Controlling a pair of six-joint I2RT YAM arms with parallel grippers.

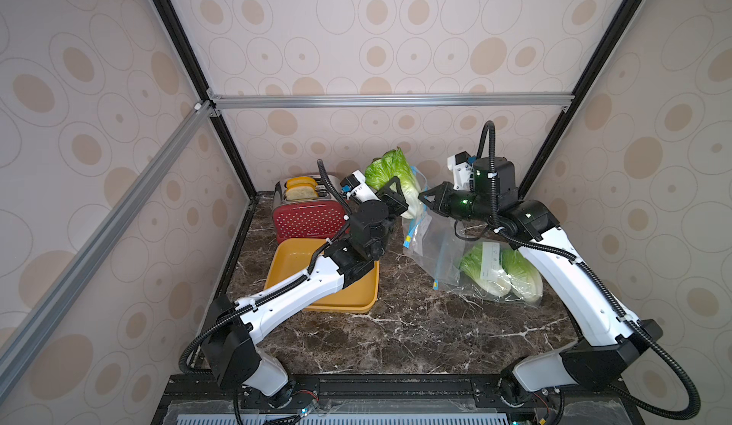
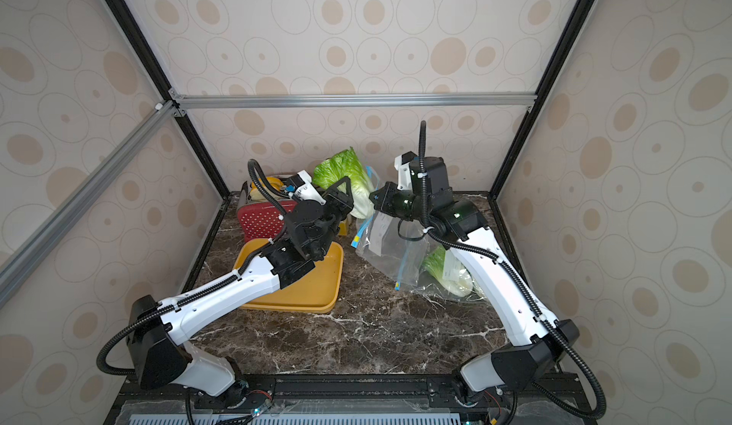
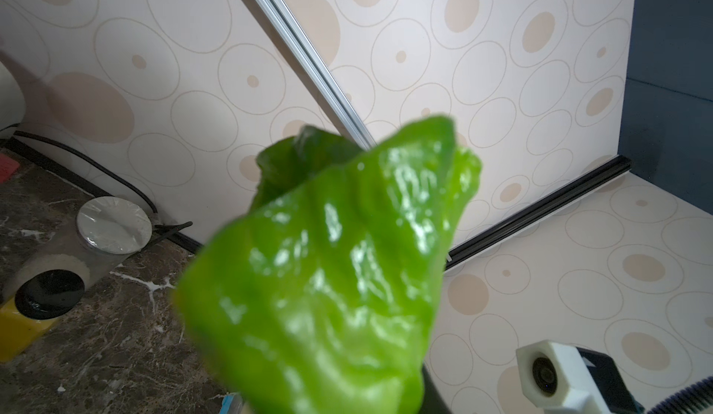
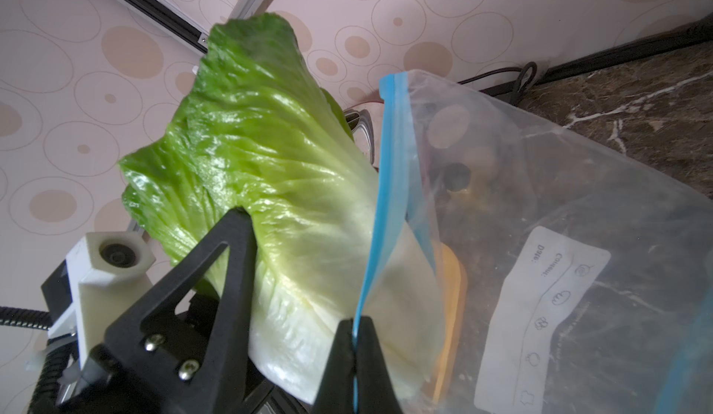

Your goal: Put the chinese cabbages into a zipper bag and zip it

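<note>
My left gripper is shut on a cabbage, held up at the back with green leaves uppermost and white base down. Its leaves fill the middle of the left wrist view and hide the fingers there. Just to the right, my right gripper is shut on the blue zip edge of the clear zipper bag, which hangs to the table. In the right wrist view the cabbage's base overlaps the bag's mouth; I cannot tell whether it is inside or behind. Cabbages in clear plastic lie at the right.
An orange tray lies below my left arm. Behind it stands a red dotted toaster with bread in it. A clear container with a yellow base is near the back wall. The front middle of the dark marble table is bare.
</note>
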